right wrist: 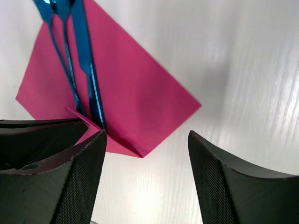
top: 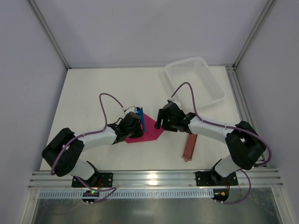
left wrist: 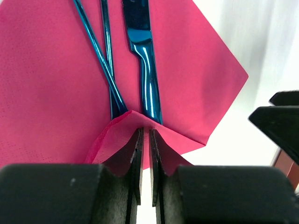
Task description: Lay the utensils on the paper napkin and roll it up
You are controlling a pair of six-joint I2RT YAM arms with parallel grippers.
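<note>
The pink paper napkin [top: 154, 132] lies flat, its near part folded up over the utensils' ends. A blue knife [left wrist: 148, 84] and two thin-handled utensils [left wrist: 108, 51] rest on it, their handle ends under the fold [left wrist: 133, 130]. My left gripper is at this fold, its fingers a narrow gap apart with pink showing between them; whether they grip the paper I cannot tell. Partly open, with nothing between its fingers, my right gripper stands over the napkin's right side and the table. The left gripper partly hides the fold in the right wrist view.
A white basket [top: 194, 81], seemingly empty, stands at the back right. The brown strip [top: 189, 147] lies on the table to the right of the napkin. Open white table stretches behind and to the left of the napkin.
</note>
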